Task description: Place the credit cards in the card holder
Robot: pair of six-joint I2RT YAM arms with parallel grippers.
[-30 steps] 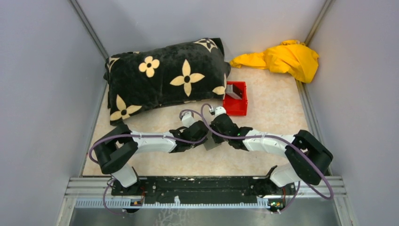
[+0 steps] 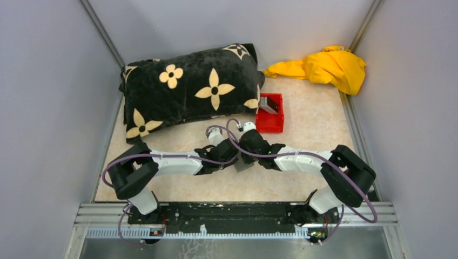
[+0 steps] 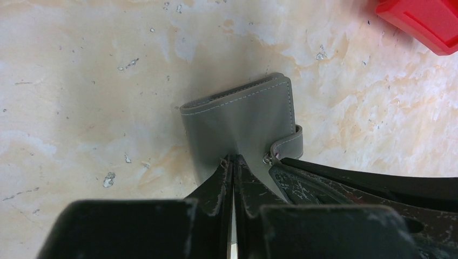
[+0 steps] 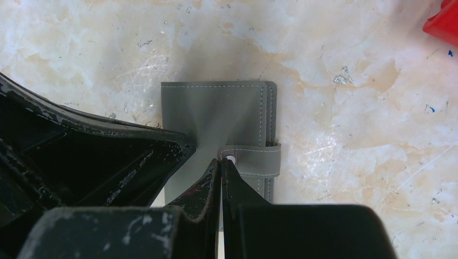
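The grey card holder [image 2: 244, 165] lies on the table under both wrists, mostly covered by them from above. In the left wrist view the holder [image 3: 237, 118] is closed, with its strap and snap on the right side. My left gripper is shut over the middle of its cover. My right gripper is also shut, its tips at the snap end of the strap [image 4: 254, 161]. Nothing shows between the fingers of either one. No loose credit card can be made out in any view.
A red box [image 2: 269, 123] at the back right has grey and dark items [image 2: 268, 105] in it. Behind the arms lies a black patterned pillow [image 2: 194, 89]. Yellow cloth [image 2: 324, 69] fills the back right corner. The table's right side is otherwise clear.
My right arm has shifted slightly left, closer to the left gripper. The left arm and the holder look unmoved.
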